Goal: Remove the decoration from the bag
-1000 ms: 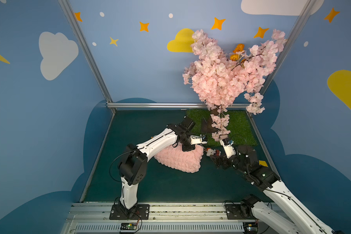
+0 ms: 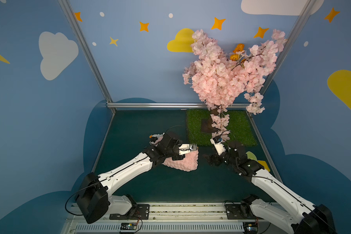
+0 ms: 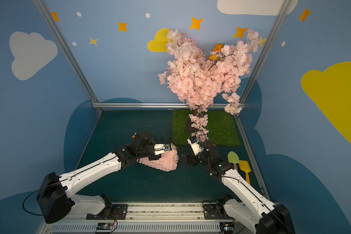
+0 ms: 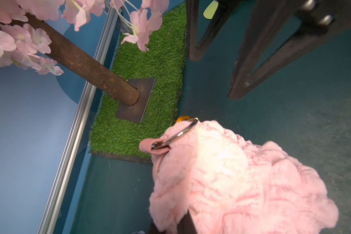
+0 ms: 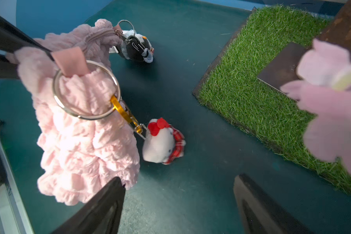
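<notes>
The fluffy pink bag point(image 5: 85, 152) is lifted at one end, with my left gripper shut on it. A metal ring point(image 5: 56, 87) hangs from a pink tab at that end. From the ring a gold clasp point(image 5: 122, 111) and short chain hold a white plush decoration point(image 5: 158, 144) with a red bow and plaid outfit. At the bag's far end another ring carries a black-and-white plush point(image 5: 134, 48). My right gripper stands open just right of the bag, its fingers point(image 5: 93, 210) wide apart and nothing between them. The white plush lies beyond the fingertips, touching neither.
A blossom tree point(image 2: 222, 78) stands on a grass mat point(image 2: 241, 128) behind the right gripper, with low-hanging flowers point(image 5: 327, 93) close to its camera. Green and yellow shovels point(image 3: 244, 167) lie at the right edge. The front floor is clear.
My left gripper has drawn back leftward, and the bag's end has shifted left. The white plush, earlier visible by my right gripper, no longer shows from above. The right arm has followed slightly left.
</notes>
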